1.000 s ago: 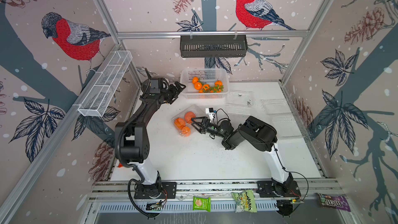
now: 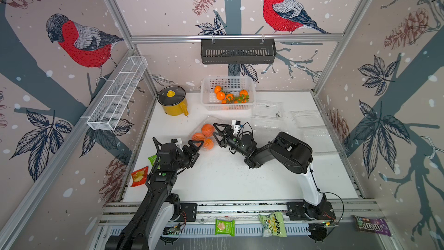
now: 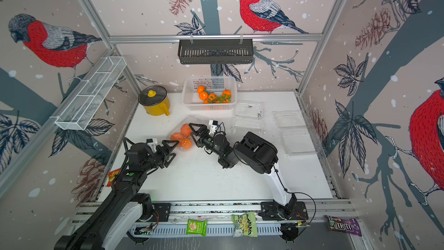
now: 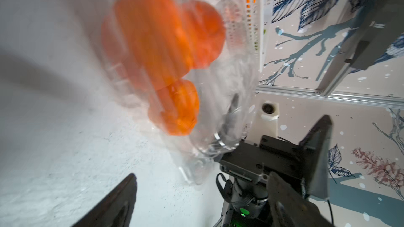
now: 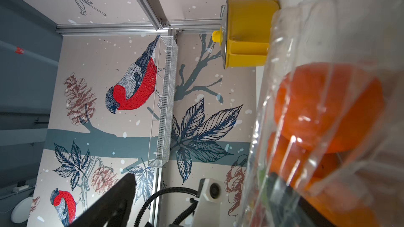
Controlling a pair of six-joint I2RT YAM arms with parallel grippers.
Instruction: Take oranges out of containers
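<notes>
A clear plastic container (image 4: pixel 227 67) with several oranges (image 4: pixel 151 33) inside stands between my two arms near the middle of the table. Seen from above, its oranges (image 2: pixel 207 129) cluster just left of my right gripper (image 2: pixel 217 132). That gripper's fingers are apart at the container's edge; in the right wrist view one finger (image 5: pixel 290 197) shows through the clear plastic, but whether it lies inside or behind the wall I cannot tell. My left gripper (image 2: pixel 198 151) is open at the container's front left, with nothing between its fingers.
At the back stands a white basket (image 2: pixel 206 101) with several oranges, beside a yellow pot (image 2: pixel 174 107). Empty clear trays (image 2: pixel 267 110) lie to the right. A red packet (image 2: pixel 139 176) lies at left; the front middle is free.
My left gripper has come forward from near the basket to the container's front left. The right gripper has shifted only slightly, its fingers now farther apart; the container's oranges have shifted a little.
</notes>
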